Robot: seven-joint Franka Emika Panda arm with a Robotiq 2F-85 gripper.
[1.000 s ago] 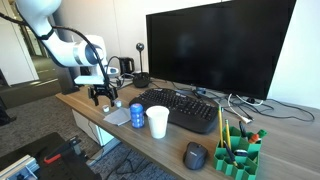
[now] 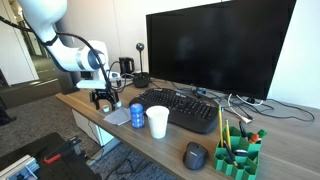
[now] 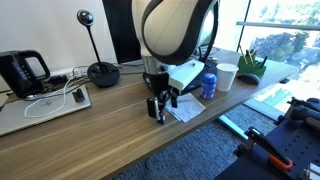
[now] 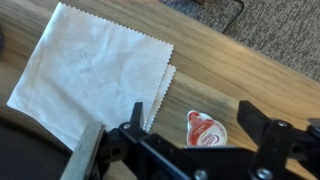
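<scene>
My gripper [image 2: 105, 99] hangs low over the left end of the wooden desk, pointing down, with its fingers apart. In the wrist view, a small white bottle-like item with a red mark [image 4: 205, 130] shows between the two spread black fingers, nearer the right one. Nothing is gripped. Just how far the fingertips reach down beside the item is hard to tell. A folded white cloth [image 4: 95, 72] lies flat on the desk beside it, and the cloth [image 3: 186, 108] also shows next to the gripper in exterior view 2.
A blue can [image 2: 137, 115] and a white cup [image 2: 158, 121] stand to the right of the cloth. Behind them are a black keyboard [image 2: 178, 108] and a monitor [image 2: 215, 50]. A mouse [image 2: 195, 156] and a green pen holder [image 2: 236, 158] sit farther right. Bare desk [image 3: 70, 148] lies left of the gripper.
Over the last second my gripper has come down slightly toward the desk, its fingers still apart. The other objects have not moved.
</scene>
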